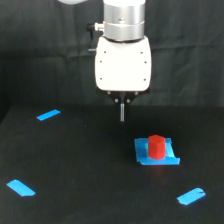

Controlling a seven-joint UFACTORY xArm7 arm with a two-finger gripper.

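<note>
A white robot arm [122, 62] hangs from the top centre, its small gripper [122, 104] below it with a thin dark finger pointing down; whether it is open or shut is hard to tell. Down and to the right, a red cylinder [156, 147] stands on a blue tape square [170, 160], apart from the gripper.
The dark table [90, 180] is mostly clear. Blue tape strips [48, 114] lie at the back left, the front left [21, 188] and the front right [191, 196]. A dark curtain hangs behind.
</note>
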